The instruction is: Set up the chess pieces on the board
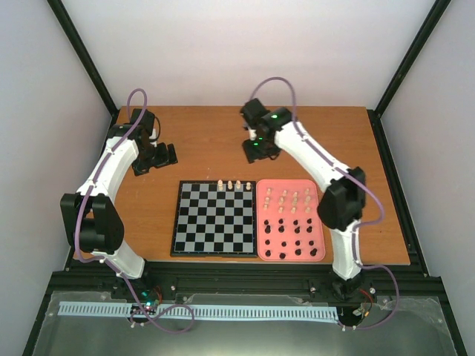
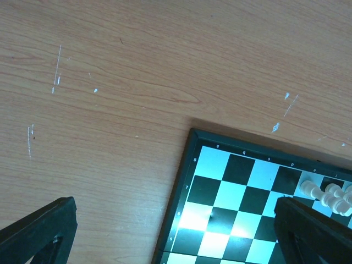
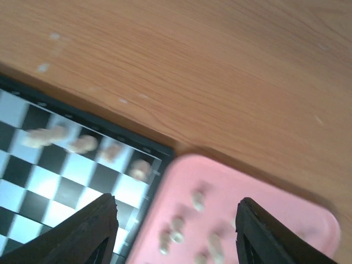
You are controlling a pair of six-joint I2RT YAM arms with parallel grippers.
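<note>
Several cream chess pieces [image 1: 230,185] stand upright along the far edge of the chessboard [image 1: 178,219], towards its right corner. The tallest cream piece [image 2: 311,190] is the leftmost of that row. On the pink tray [image 1: 323,222] to the board's right stand more cream pieces [image 1: 282,193] at the back and black pieces [image 1: 282,229] in front. My right gripper hangs over the board's right border and the tray, open, holding nothing. My left gripper hovers left of the board, open and empty, with bare table [image 2: 110,165] between its fingers.
Bare wooden table [image 1: 208,141] stretches behind the board and tray. Free room also lies right of the tray [image 1: 364,215]. The right arm [image 1: 312,159] reaches over the table past the tray's back right side.
</note>
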